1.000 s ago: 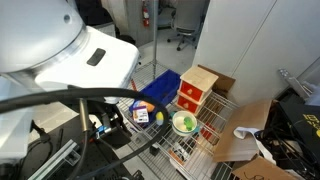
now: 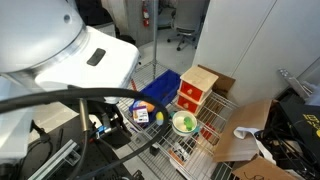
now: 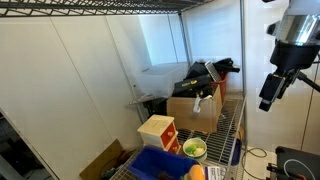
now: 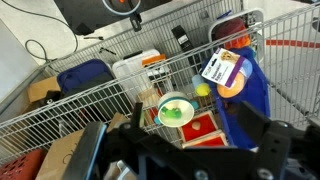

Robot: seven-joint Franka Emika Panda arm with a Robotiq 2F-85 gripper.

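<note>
My gripper is open in the wrist view, its dark fingers spread over the wire rack with nothing held between them. Below the gap sits a white round bowl (image 4: 175, 108) with something green inside. The same bowl (image 2: 184, 123) stands near the middle of the rack in exterior view 1. A small wooden box with red drawers (image 2: 191, 92) is behind it, and a blue bin (image 2: 161, 87) lies to the left of that box. In exterior view 2 the gripper shows at the upper right.
An orange-and-white item (image 4: 228, 73) lies by the blue bin (image 4: 253, 95), with a small yellow object (image 4: 202, 90) near the bowl. A large open cardboard box (image 2: 241, 128) occupies the right side. Several small tools and packets lie along one edge of the rack.
</note>
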